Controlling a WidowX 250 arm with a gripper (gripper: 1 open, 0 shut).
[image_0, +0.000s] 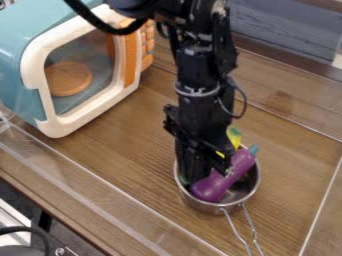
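My black gripper (190, 158) reaches down from the top of the view into the left side of a metal pot (201, 200) with a long wire handle. A purple eggplant (219, 183) lies tilted in the pot, to the right of my fingers. A yellow item (234, 137) shows at the pot's back, behind the eggplant. My fingertips are hidden low in the pot, so whether they are shut or touching anything cannot be seen.
A toy microwave (54, 118), teal and white with an orange panel, stands at the back left. The wooden counter (114, 160) is clear between it and the pot, and to the pot's right.
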